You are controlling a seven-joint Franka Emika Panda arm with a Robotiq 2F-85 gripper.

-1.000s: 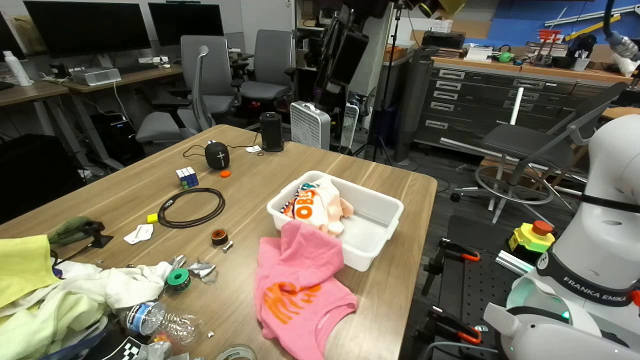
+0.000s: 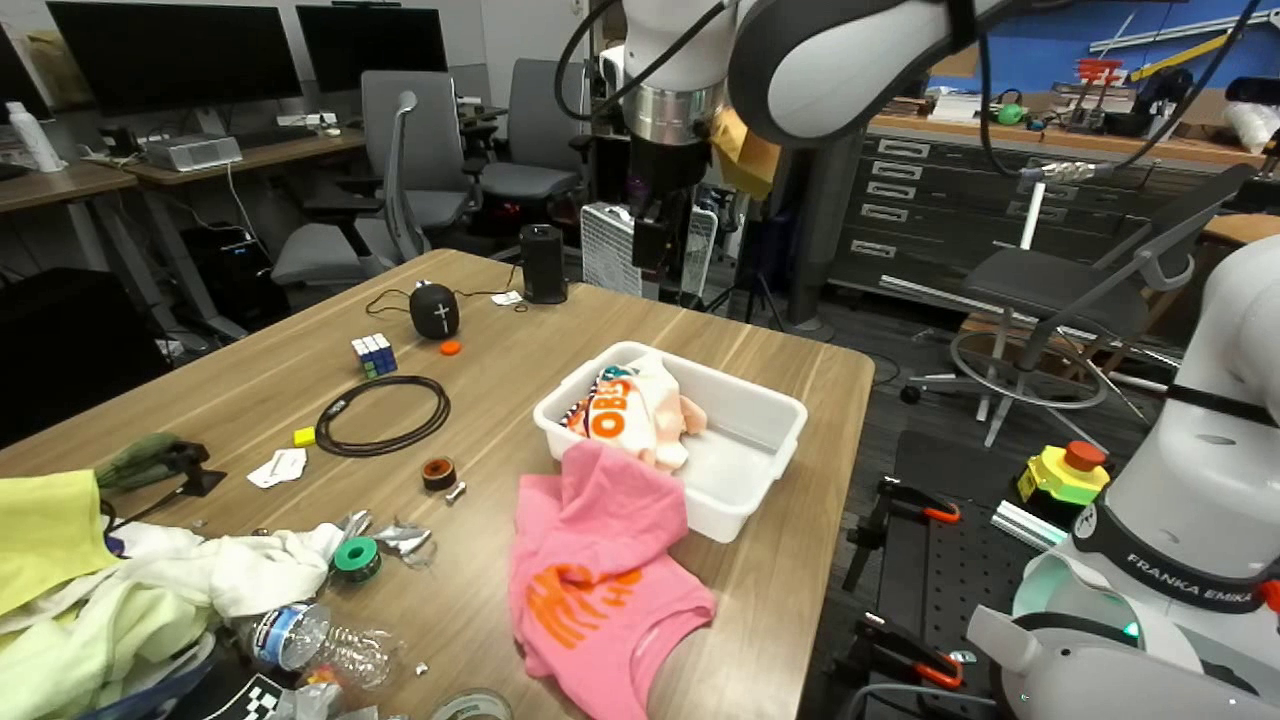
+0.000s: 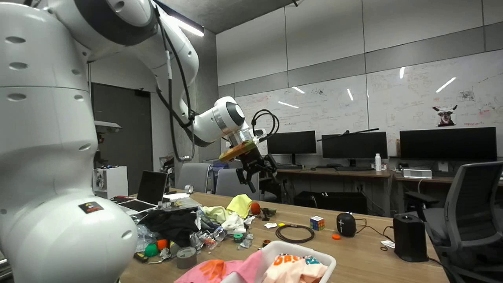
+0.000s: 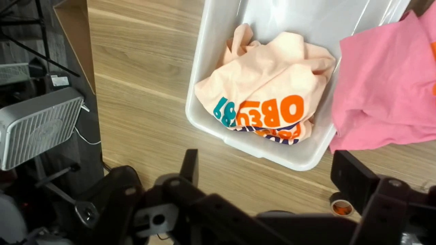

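Note:
A white bin (image 2: 753,474) stands on the wooden table, and a crumpled peach cloth with orange and teal lettering (image 4: 269,87) lies in one end of it. Beside the bin a pink cloth with an orange print (image 2: 600,564) is spread on the table, one end raised against the bin's rim. My gripper is open, its black fingers (image 4: 190,167) wide apart with nothing between them. It hangs in the air above the table, clear of both cloths; in the second exterior view the gripper (image 3: 247,181) tilts downward.
A coiled black cable (image 2: 384,416), a puzzle cube (image 2: 374,355), a round speaker (image 2: 433,311) and an orange tape roll (image 2: 439,473) sit on the table. Heaped cloths and a plastic bottle (image 2: 324,644) crowd the near left. Table beyond the bin is mostly bare.
The arm has come lower in the first exterior view, its wrist and forearm now showing at the top. Bin and both cloths have stayed where they were.

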